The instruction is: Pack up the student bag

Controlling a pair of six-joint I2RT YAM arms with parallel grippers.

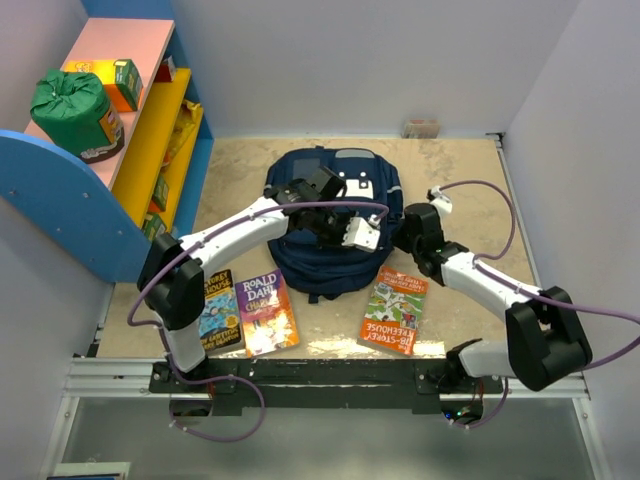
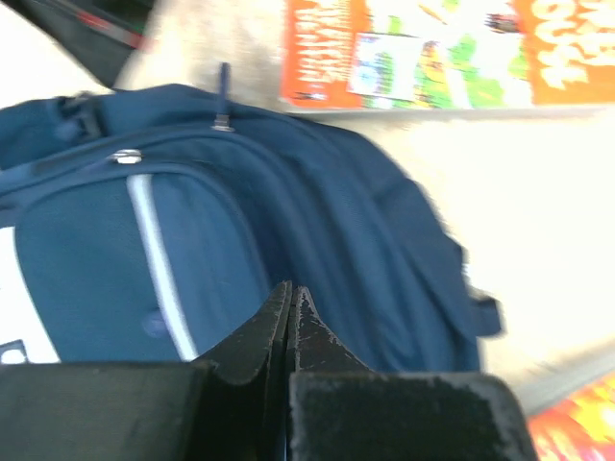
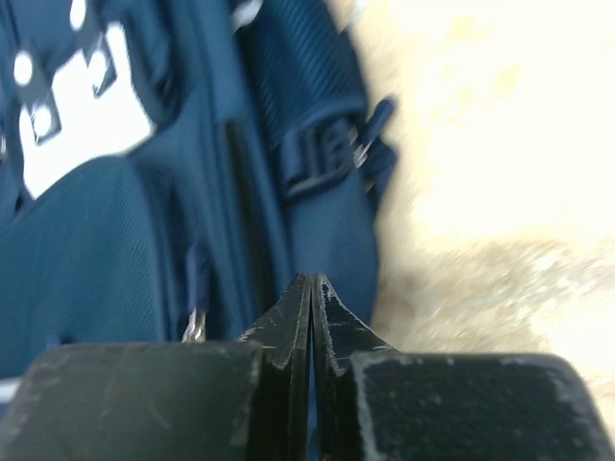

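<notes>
The navy student bag [image 1: 320,270] lies flat in mid-table. My left gripper [image 1: 345,240] is over it; in the left wrist view its fingertips [image 2: 293,293] are shut with nothing visible between them, above the front pocket. My right gripper [image 1: 400,240] is at the bag's right side, shut, with bag fabric beneath it in the right wrist view. Along the front lie the orange Treehouse book [image 1: 394,310], the purple Roald Dahl book [image 1: 266,314] and a blue-yellow book [image 1: 220,312], partly hidden by my left arm.
A shelf unit [image 1: 70,210] at the left holds a green bundle [image 1: 75,115], boxes and yellow packets. Bare table [image 1: 470,180] shows at the back right. Walls bound the back and right, close to the right arm.
</notes>
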